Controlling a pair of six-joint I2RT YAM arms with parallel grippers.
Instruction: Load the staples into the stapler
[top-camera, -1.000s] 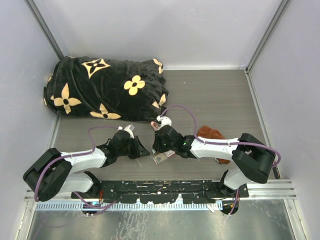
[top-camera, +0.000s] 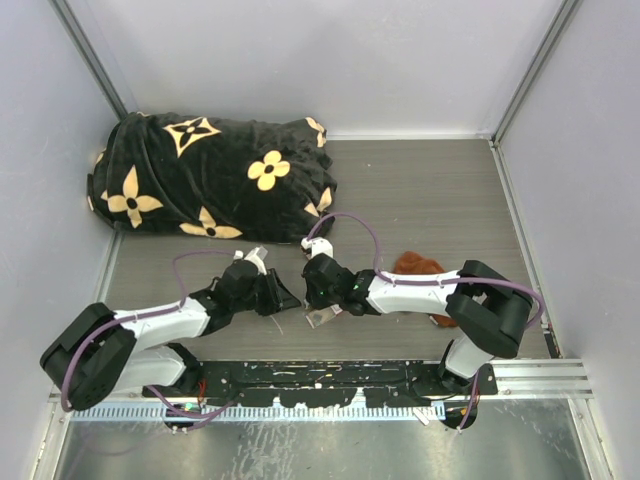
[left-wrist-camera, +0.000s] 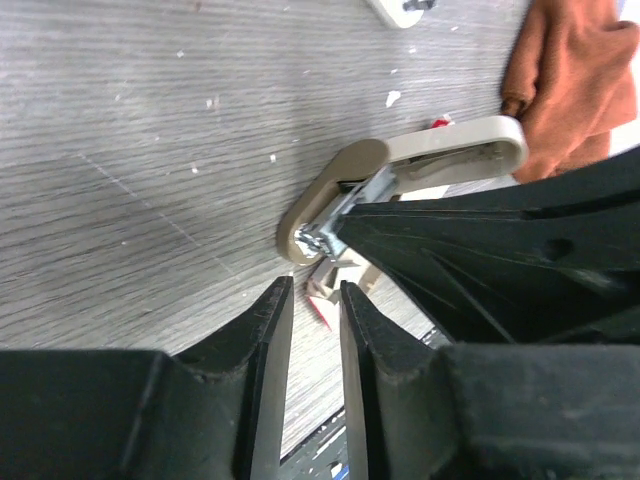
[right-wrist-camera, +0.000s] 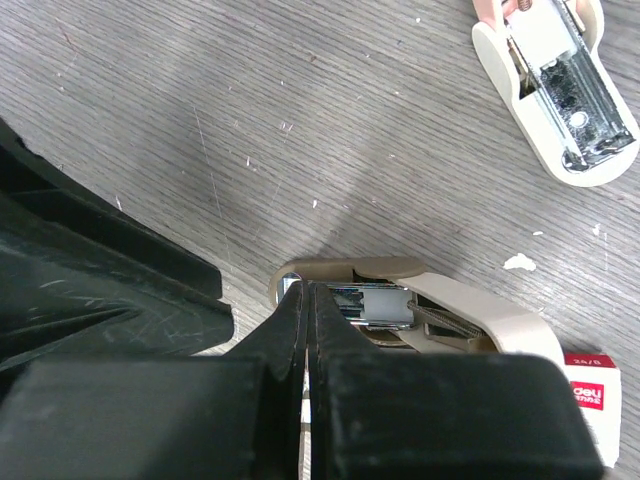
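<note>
A brown-and-beige stapler (left-wrist-camera: 330, 195) lies opened on the table, its metal staple channel (right-wrist-camera: 385, 306) exposed. My right gripper is shut, its tips over the front part of that channel; nothing shows between them. Whether they touch the metal, I cannot tell. My left gripper is slightly open beside the stapler's front end, with an empty narrow gap between its fingers. In the right wrist view, the dark left fingers (right-wrist-camera: 150, 300) reach in from the left. No separate strip of staples can be made out clearly.
A second stapler (right-wrist-camera: 560, 90), white and pink, lies opened nearby. A small red-and-white box (right-wrist-camera: 595, 400) sits beside the brown stapler. A brown cloth (top-camera: 418, 264) is under the right arm, and a dark patterned cushion (top-camera: 215, 175) fills the back left.
My right gripper has moved slightly left and toward the front, closer to the left gripper. The left arm has shifted only a little.
</note>
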